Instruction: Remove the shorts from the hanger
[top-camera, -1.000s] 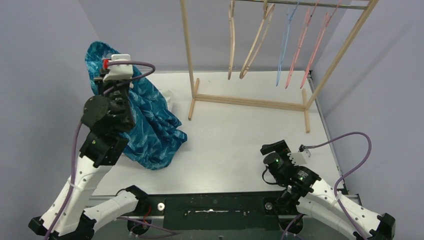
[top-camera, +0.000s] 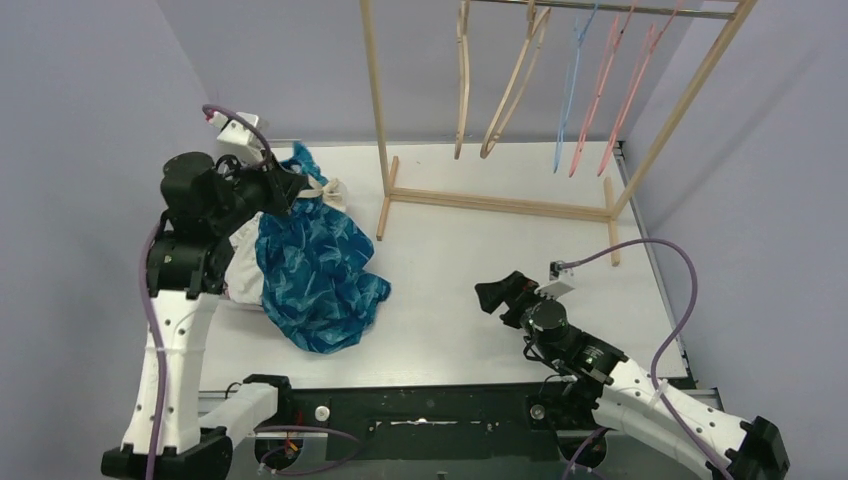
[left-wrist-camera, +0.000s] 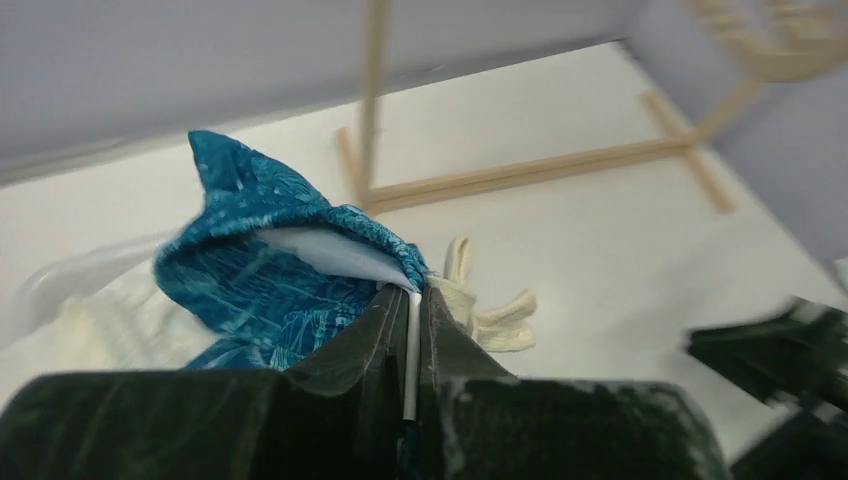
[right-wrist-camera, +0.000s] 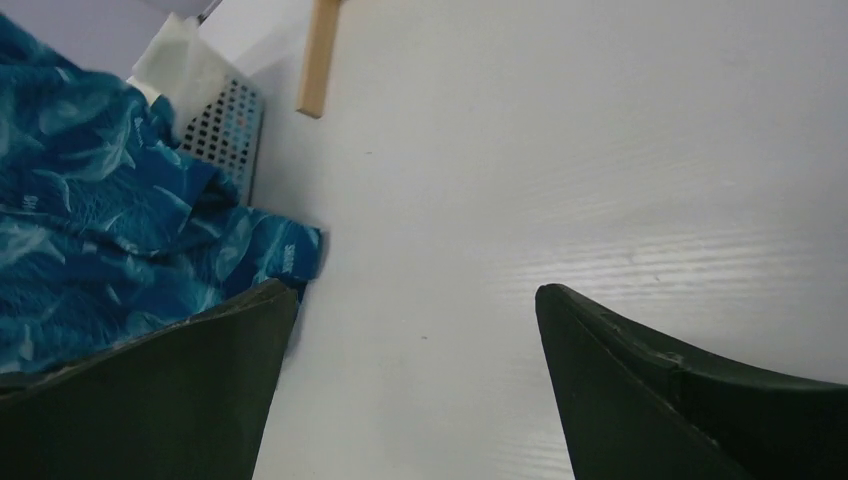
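Teal patterned shorts (top-camera: 315, 290) hang from my left gripper (top-camera: 295, 190) at the left of the table, their lower part spread toward the front. In the left wrist view the left gripper is shut on their waistband, with cream ties (left-wrist-camera: 495, 325) beside it. My right gripper (top-camera: 495, 295) stands open and empty, right of the shorts; in the right wrist view the shorts (right-wrist-camera: 120, 220) lie at the left.
A wooden rack (top-camera: 500, 207) holds several empty hangers (top-camera: 462, 90) at the back right. A basket (right-wrist-camera: 215, 135) with white cloth sits under the shorts. The middle of the table (top-camera: 440, 330) is clear.
My left gripper went to the right with the shorts. My right gripper has moved left and toward the back over the table.
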